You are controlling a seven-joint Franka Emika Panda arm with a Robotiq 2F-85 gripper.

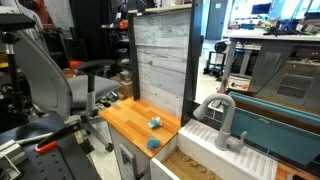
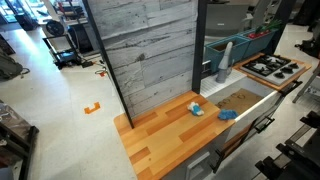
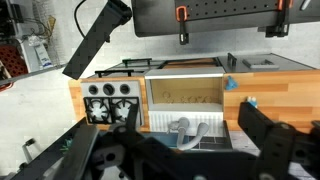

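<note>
On the wooden counter of a toy kitchen lie two small blue things. One blue and pale object is nearer the grey plank wall; the other blue object rests close to the basin's edge. From above, the wrist view shows that blue piece and the blue and pale one right of the basin. My gripper is high over the kitchen, its dark fingers wide apart at the bottom of the wrist view. Only the basin and faucet far below show between them.
The wood-floored basin is empty, with a grey curved faucet behind it. A stove with burners stands on the basin's other side. The plank wall rises behind the counter, whose middle has bare room.
</note>
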